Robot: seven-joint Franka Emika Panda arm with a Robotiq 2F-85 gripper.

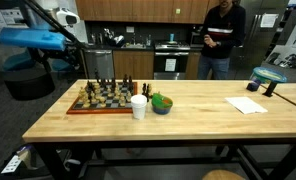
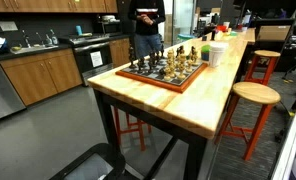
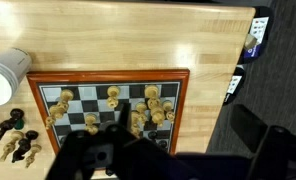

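A chessboard (image 1: 100, 108) with a red-brown border lies on the wooden table, with several pale and dark pieces standing on it. Seen from above in the wrist view, pale chess pieces (image 3: 113, 95) are spread over the checkered board (image 3: 98, 76). My gripper is above the board, its dark fingers (image 3: 250, 128) wide apart and nothing visible between them. Part of the board's lower side is hidden by the gripper. Beside the board stands a white cup (image 1: 139, 107). Several loose dark and pale pieces (image 3: 28, 144) lie off the board, below the cup in the wrist view.
Close to the cup sits a bowl (image 1: 162, 106) with something green in it. Farther right are a paper sheet (image 1: 247, 104) and a blue-topped container (image 1: 269, 76). A person (image 1: 221, 40) stands behind the table. Its middle right (image 1: 203, 95) is clear.
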